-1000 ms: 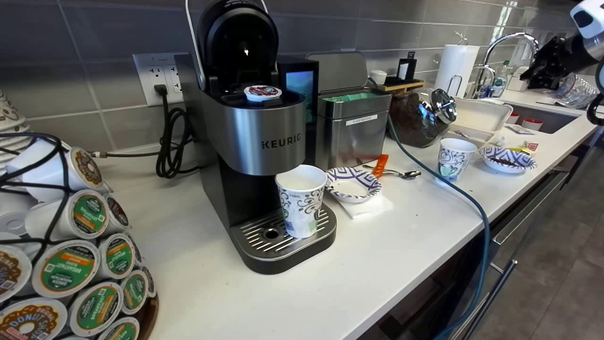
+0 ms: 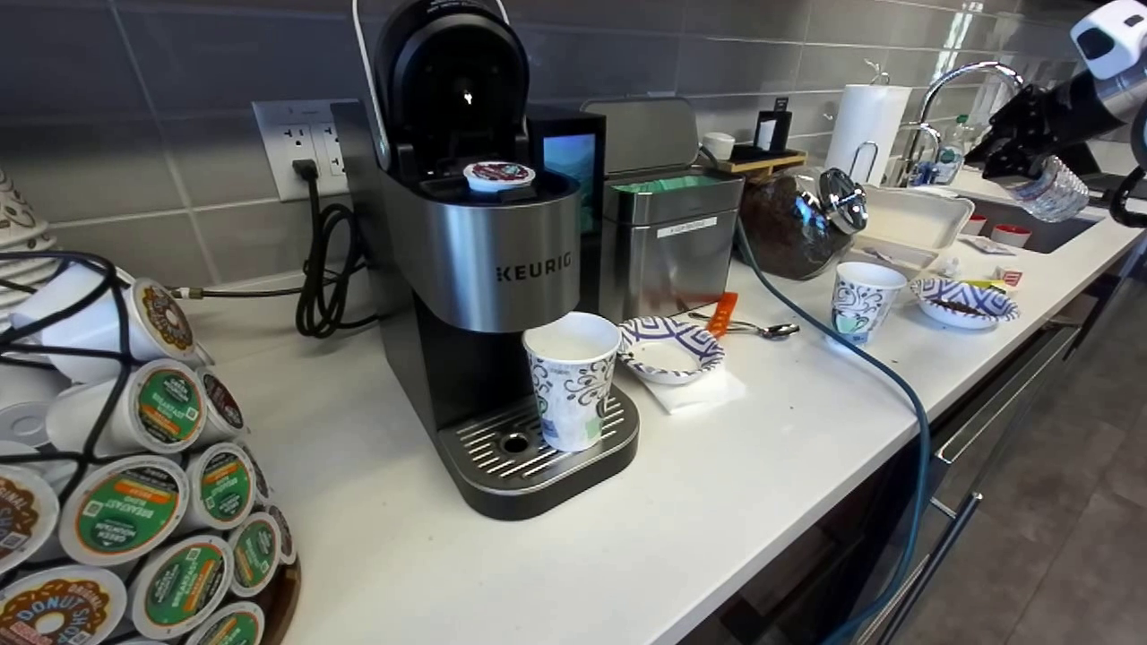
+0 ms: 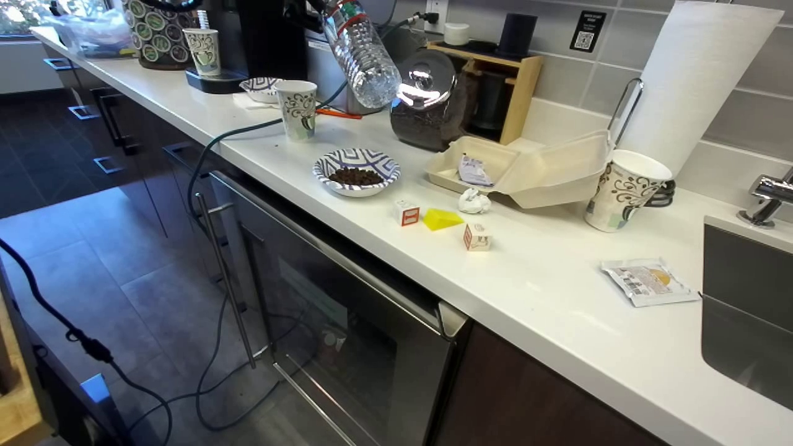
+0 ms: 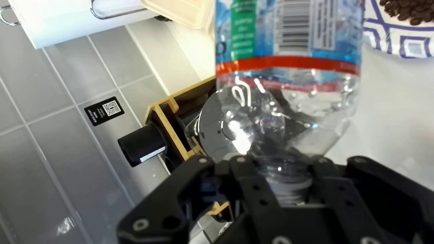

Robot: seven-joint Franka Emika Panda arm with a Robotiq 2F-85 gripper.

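Note:
A clear plastic bottle (image 4: 289, 81) with a blue label and red band hangs in the air, my gripper shut on its neck end. In exterior view 1 the gripper (image 2: 1005, 161) is at the upper right, with the bottle (image 2: 1048, 193) slanting down and right from it, above the counter. In exterior view 2 the bottle (image 3: 364, 63) is tilted, its base toward the lower right; the gripper (image 3: 316, 13) is largely cut off at the top edge. A patterned paper cup (image 3: 297, 111) stands on the counter below and to the left of the bottle.
A Keurig machine (image 2: 495, 258) with its lid up holds a pod (image 2: 499, 176); another cup (image 2: 573, 382) stands on its tray. A bowl of dark beans (image 3: 357, 172), a glass jar (image 3: 424, 104), an open takeout box (image 3: 561, 174) and a power cord (image 2: 860, 371) occupy the counter.
My gripper has moved a little left in exterior view 1. The bottle has swung from nearly sideways to slanting further downward, still in the gripper.

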